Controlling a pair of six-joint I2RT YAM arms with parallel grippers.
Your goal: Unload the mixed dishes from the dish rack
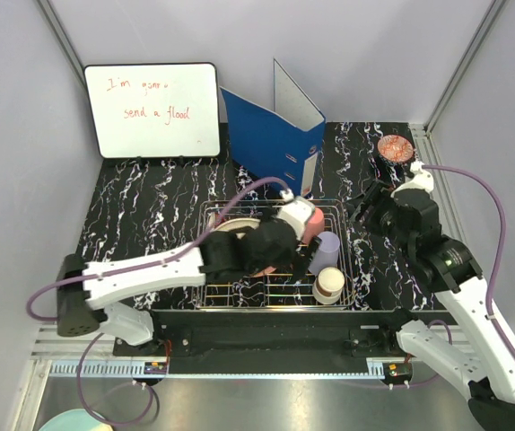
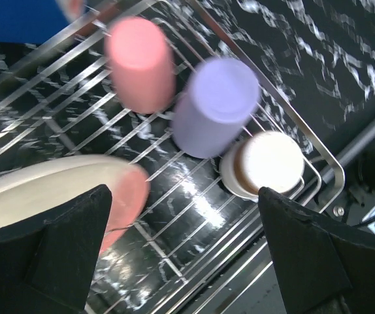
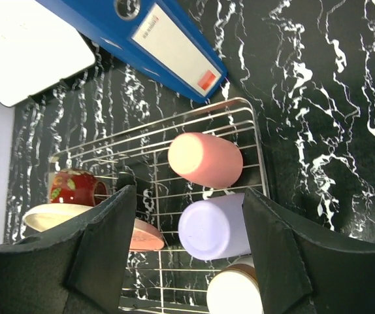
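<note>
The wire dish rack (image 1: 272,307) holds a pink cup (image 3: 220,162), a purple cup (image 3: 225,229), a white-and-brown cup (image 1: 328,285), a cream-and-pink plate (image 2: 50,180) and a dark red mug (image 3: 75,190). Above the rack's middle, my left gripper is open and empty; its arm hides much of the plate in the top view. By the rack's right side hovers my right gripper (image 1: 362,201), its fingers apart with nothing gripped. In the right wrist view, the pink and purple cups appear beyond and between those fingers.
Behind the rack stands a blue binder (image 1: 271,135), with a whiteboard (image 1: 154,109) to its left. A red patterned bowl (image 1: 395,149) sits at the back right. Dark counter lies free on both sides of the rack.
</note>
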